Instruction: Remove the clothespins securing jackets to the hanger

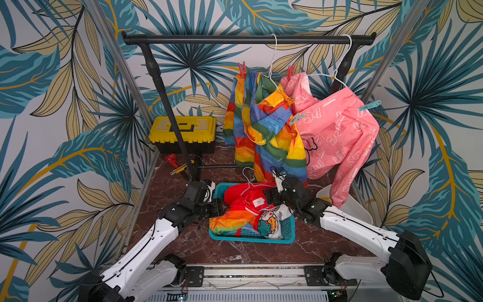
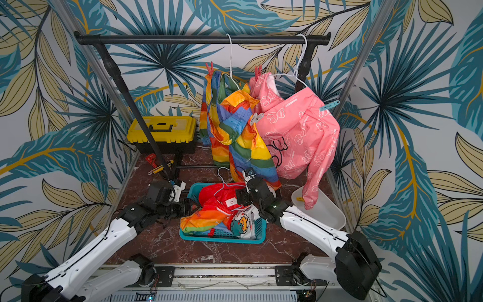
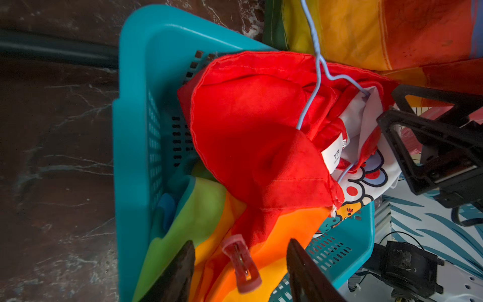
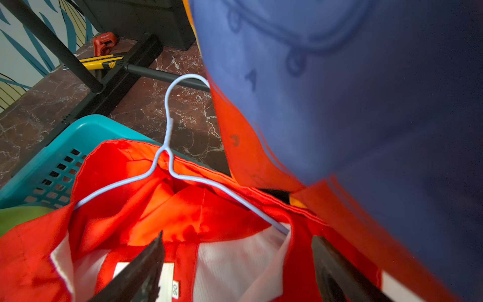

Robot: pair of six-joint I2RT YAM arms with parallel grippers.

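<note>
A red and rainbow jacket (image 3: 266, 166) lies on a hanger (image 4: 167, 136) in the teal basket (image 3: 128, 151). A pink clothespin (image 3: 241, 264) shows between the fingers of my left gripper in its wrist view; whether they grip it is unclear. My right gripper has parted fingers above the red collar, with nothing visibly held. On the rack, a rainbow jacket (image 1: 266, 130) and a pink jacket (image 1: 337, 136) hang with red clothespins (image 1: 242, 70), a grey one (image 1: 296, 118) and a teal one (image 1: 369, 105).
A yellow toolbox (image 1: 182, 131) stands back left, near loose tools (image 1: 172, 161). The rack's bar (image 1: 201, 39) spans the top. A white tray (image 2: 324, 211) sits right of the basket. The hanging rainbow fabric fills much of the right wrist view's upper right.
</note>
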